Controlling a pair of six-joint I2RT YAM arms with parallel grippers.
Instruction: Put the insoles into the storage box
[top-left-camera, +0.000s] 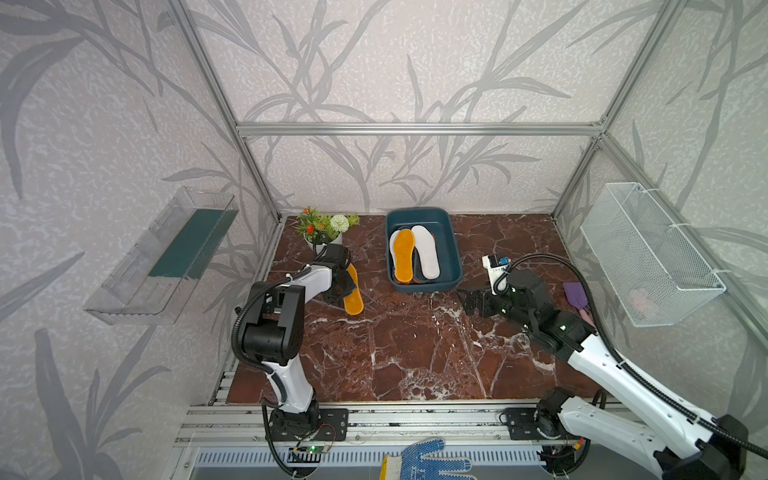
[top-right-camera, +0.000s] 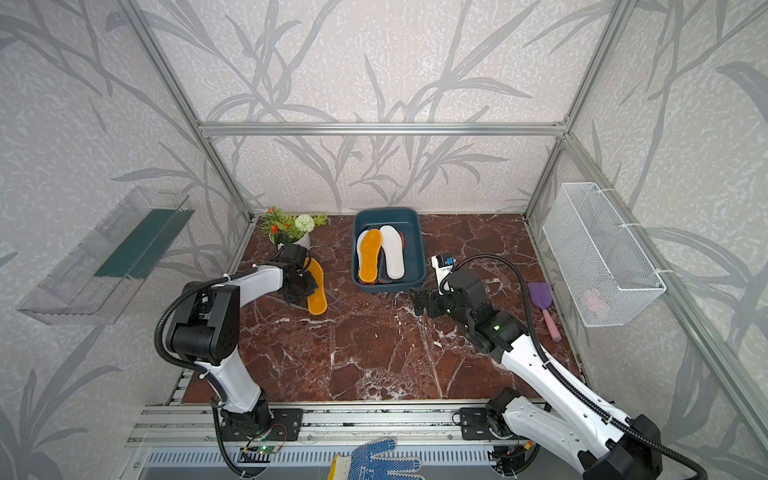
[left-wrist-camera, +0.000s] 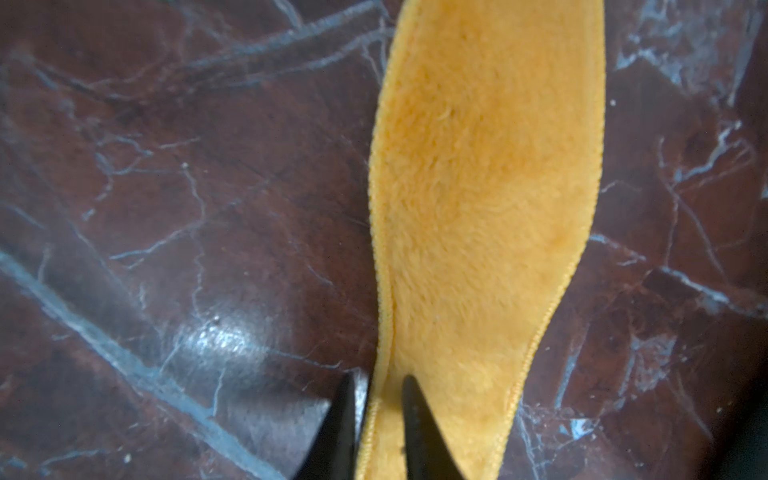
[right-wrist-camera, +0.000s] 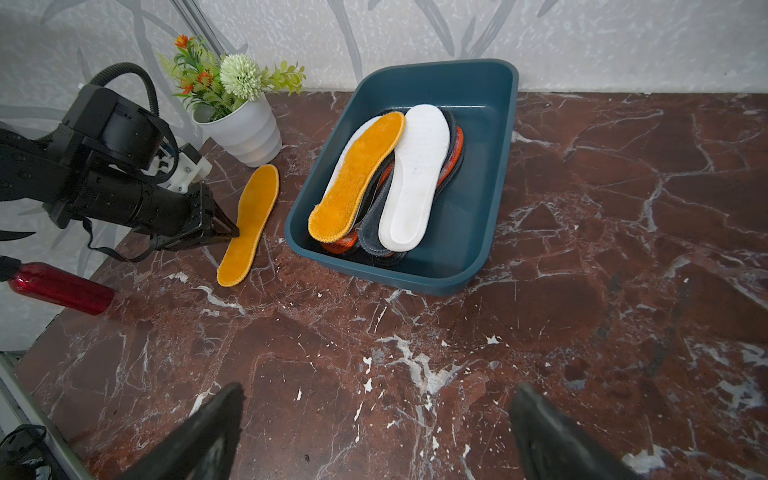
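Note:
A yellow insole (top-left-camera: 353, 301) (top-right-camera: 317, 301) (left-wrist-camera: 480, 200) (right-wrist-camera: 248, 228) lies on the marble table left of the blue storage box (top-left-camera: 450, 256) (right-wrist-camera: 496, 200). My left gripper is at its edge, part open, one fingertip over the insole and one beside it. The box holds several insoles: a yellow one (right-wrist-camera: 352, 180) and a white one (right-wrist-camera: 416, 172) on top, darker ones under them. My right gripper stands open, right of the box's front, nothing between its fingers.
A potted plant (right-wrist-camera: 240, 128) stands behind the left gripper. A red cylinder (right-wrist-camera: 64, 288) shows at left, a purple scraper (top-right-camera: 541, 293) at right. A wire basket hangs on the right wall, a clear plastic tray on the left. The front middle of the table is clear.

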